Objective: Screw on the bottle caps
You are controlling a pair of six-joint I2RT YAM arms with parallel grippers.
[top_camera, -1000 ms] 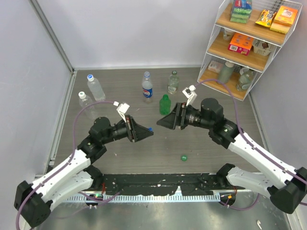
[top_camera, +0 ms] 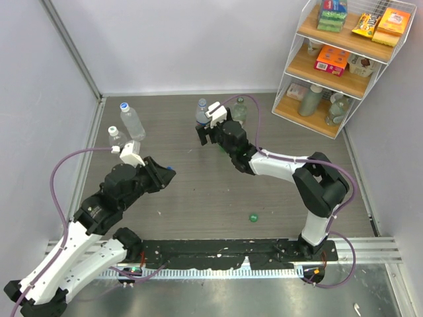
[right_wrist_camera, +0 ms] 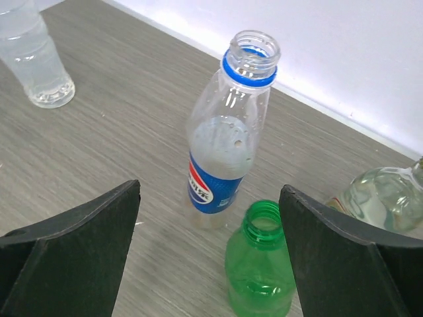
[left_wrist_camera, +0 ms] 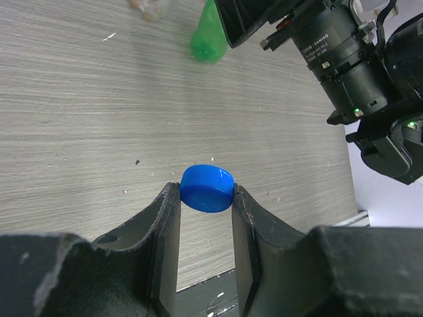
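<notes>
My left gripper is shut on a blue cap (left_wrist_camera: pixel 206 185), held above the table's left-middle. My right gripper is open over the back middle, just before a capless Pepsi bottle (right_wrist_camera: pixel 225 142) with a blue neck ring. A green bottle (right_wrist_camera: pixel 258 271) stands close by, low between the fingers in the right wrist view. A clear bottle (right_wrist_camera: pixel 386 198) is to its right. A small green cap (top_camera: pixel 253 217) lies alone near the front middle of the table.
Two capped bottles (top_camera: pixel 132 122) stand at the back left. A wire shelf (top_camera: pixel 317 82) with snacks and bottles is at the back right. The middle and front of the table (top_camera: pixel 211 198) are mostly clear.
My right arm has swung toward the back middle, over the Pepsi and green bottles. My left gripper has pulled back left with the blue cap.
</notes>
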